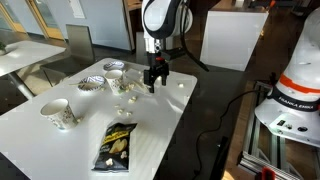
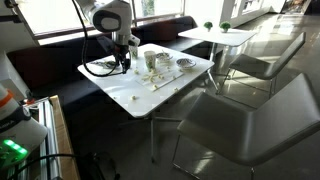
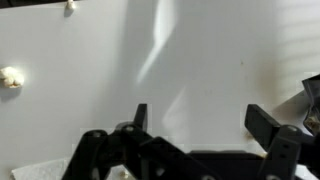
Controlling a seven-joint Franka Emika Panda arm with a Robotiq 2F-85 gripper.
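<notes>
In the wrist view my gripper hangs over the white table (image 3: 190,60), its two black fingers well apart and nothing between them. A pale popcorn-like piece (image 3: 11,77) lies at the left edge of that view, and a smaller bit (image 3: 70,6) is near the top. Exterior view 1 shows the gripper (image 1: 157,82) low above the far right part of the table. Several pale pieces (image 1: 131,99) are scattered there, close to a white patterned cup (image 1: 114,77). I cannot tell whether the fingers touch any of them.
A dark snack bag (image 1: 114,147) lies on the near side of the table. A second cup (image 1: 59,114) stands at the left, and patterned bowls (image 1: 90,83) sit behind. The white surface between bag and cup is mostly clear.
</notes>
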